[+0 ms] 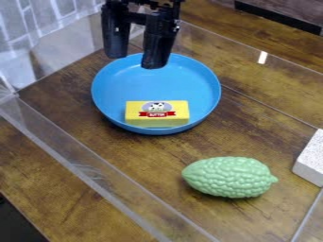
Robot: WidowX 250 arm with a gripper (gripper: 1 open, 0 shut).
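Observation:
My black gripper (136,43) hangs over the back of a round blue plate (190,80), its two fingers apart with nothing visible between them. A yellow butter box (157,114) with a red label lies in the front of the plate, below and clear of the gripper. A green bumpy gourd (229,177) lies on the wooden table in front, to the right of the plate.
A white block (311,159) sits at the right edge of view. Clear walls border the wooden table (89,189) at left and right. The front middle of the table has free room.

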